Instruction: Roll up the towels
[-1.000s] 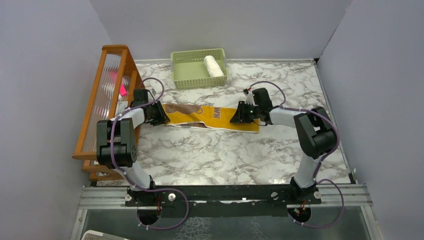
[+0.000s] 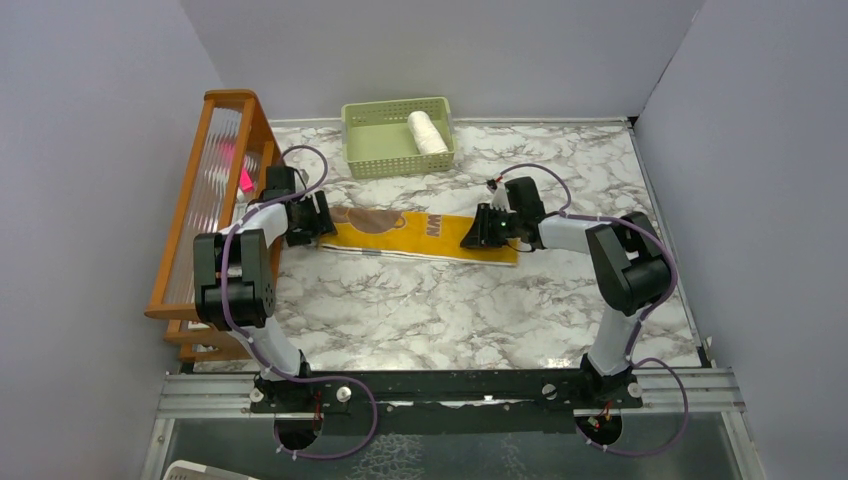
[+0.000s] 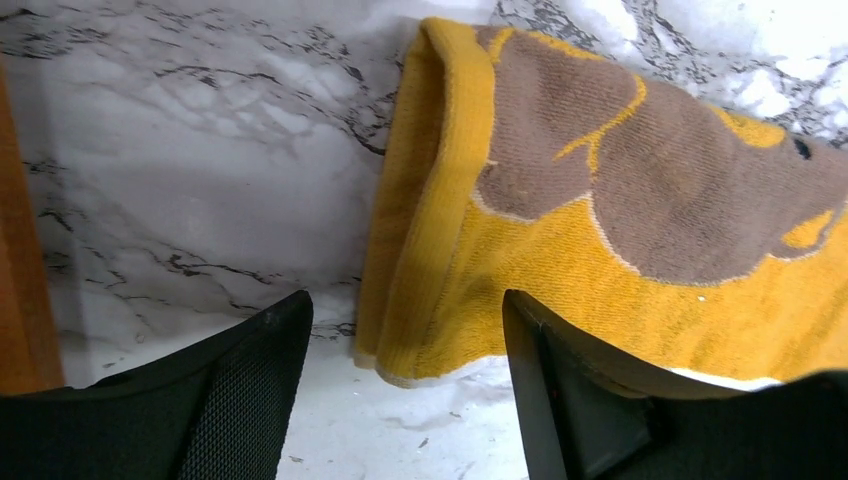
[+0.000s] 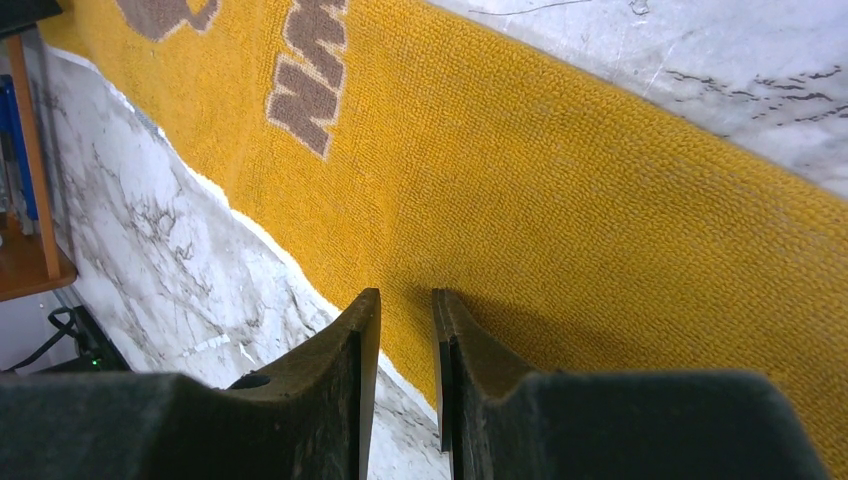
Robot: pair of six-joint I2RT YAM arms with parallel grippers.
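A yellow towel with brown shapes [image 2: 380,233] lies folded into a long strip across the middle of the table. At its left end stands my left gripper [image 2: 312,218], open, with fingers spread wide. In the left wrist view, the towel's folded end [image 3: 440,210] shows beyond and between the fingertips, not clasped. My right gripper is over the towel's right part, its fingers part open with a narrow gap. Yellow cloth [image 4: 520,190] lies flat beneath these fingers, and I see none pinched between them.
A green basket [image 2: 380,163] at the back holds a white rolled towel [image 2: 427,132]. A wooden rack [image 2: 190,200] stands close beside the left arm. The front of the marble table [image 2: 430,315] is clear.
My left gripper has opened and shifted slightly left and up in the top view. The towel's left front edge, lifted earlier, now lies flatter. The right arm has hardly moved.
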